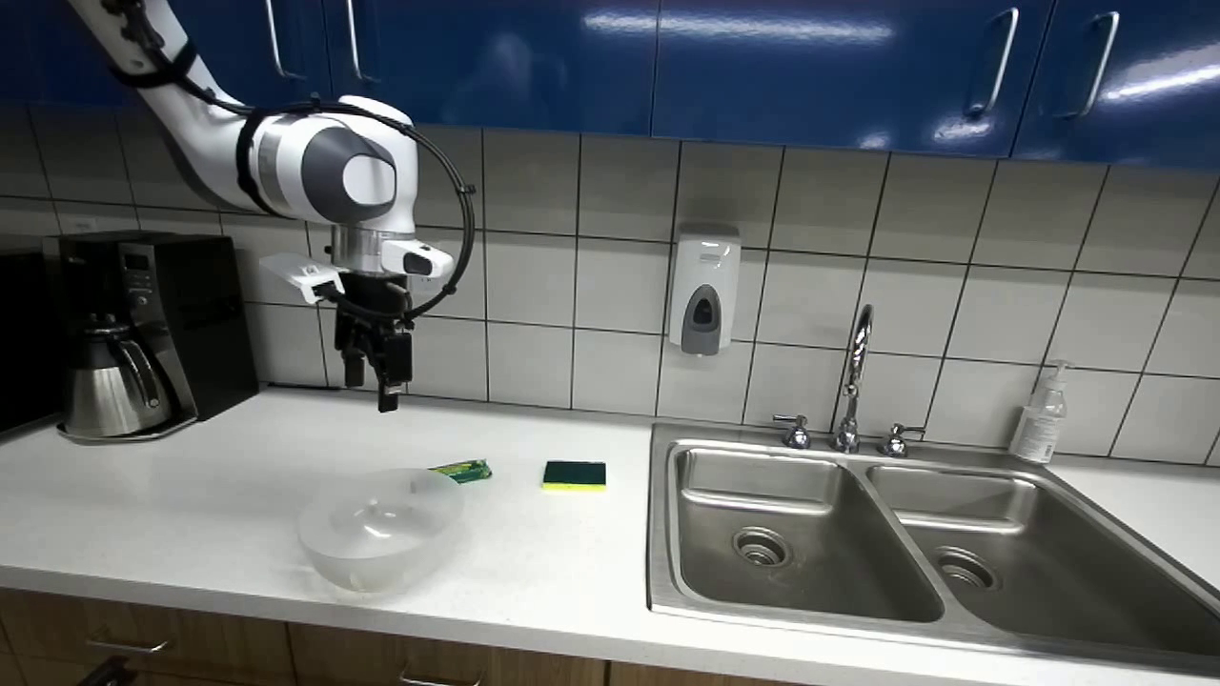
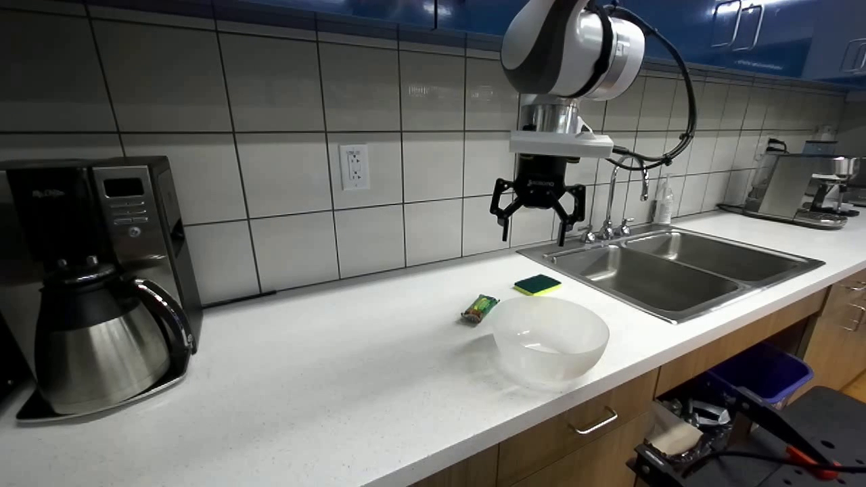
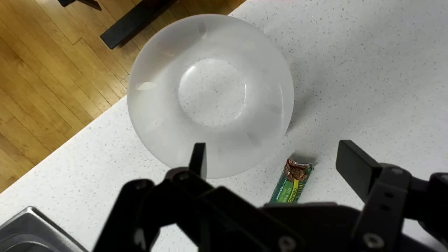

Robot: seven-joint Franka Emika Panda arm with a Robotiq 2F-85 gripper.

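Observation:
Above the counter hangs my gripper (image 2: pixel 532 237), open and empty, its two fingers spread wide. In the wrist view the fingers (image 3: pixel 355 170) stand on either side of a green-wrapped bar (image 3: pixel 290 182), which lies on the counter well below them; the near end of the bar is hidden behind the gripper. A translucent white bowl (image 2: pixel 552 337) sits beside the bar, and it looks empty. Past the bar, toward the sink, lies a green and yellow sponge (image 2: pixel 537 284).
To the right is a double steel sink (image 1: pixel 663 514) with a faucet (image 1: pixel 852 377). A coffee maker (image 1: pixel 189 320) with a steel carafe stands at the left. The bowl is near the counter's front edge. Counter between coffee maker and bowl is clear.

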